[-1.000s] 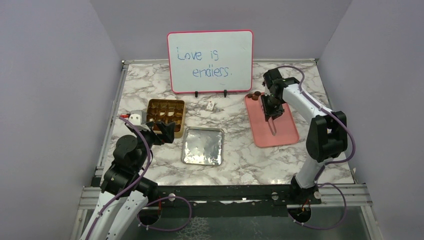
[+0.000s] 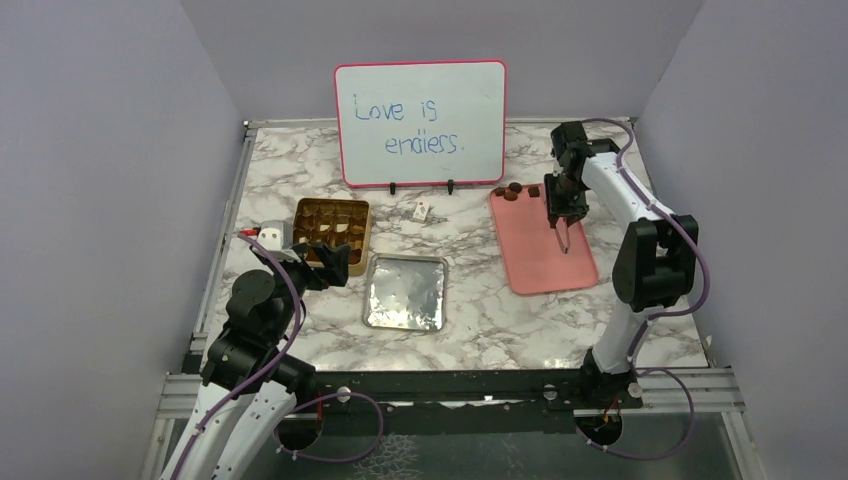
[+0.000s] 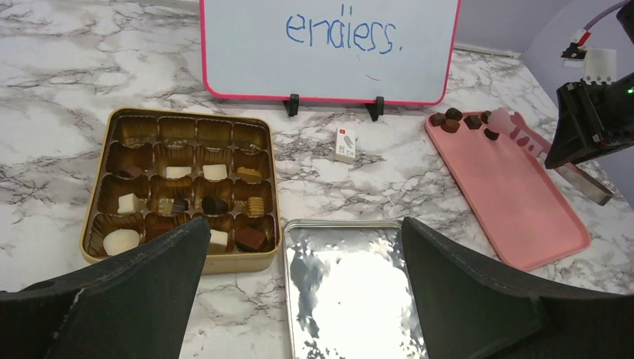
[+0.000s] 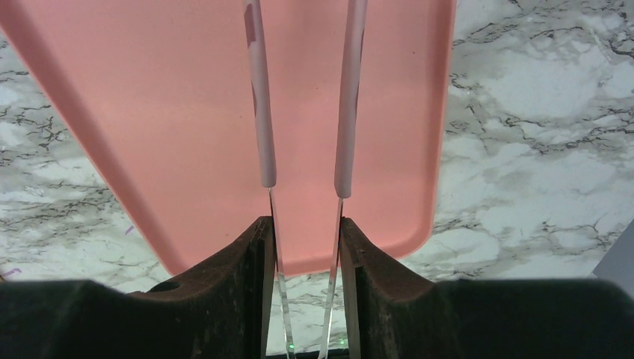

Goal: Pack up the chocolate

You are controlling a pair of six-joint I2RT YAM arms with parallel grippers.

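Note:
A gold chocolate box [image 3: 112, 187] with several chocolates in its compartments stands at the left. Several dark chocolates [image 2: 515, 188] lie along the back edge of a pink tray [image 2: 535, 270] at the right. My left gripper [image 2: 328, 262] stands open beside the box, its fingers low in its wrist view with nothing between them. My right gripper holds a pair of padded tongs over the tray; in the right wrist view the tong arms are apart and bare pink surface shows between them. How far the gripper's own fingers are closed on the tongs is partly hidden.
A silver tray [image 2: 406, 293] lies at the front centre. A small white block [image 2: 420, 211] sits behind it. A whiteboard [image 2: 420, 125] on black feet stands at the back. The marble table between the trays is clear.
My right gripper with the tongs has moved right and toward the back of the pink tray. The left arm has not moved.

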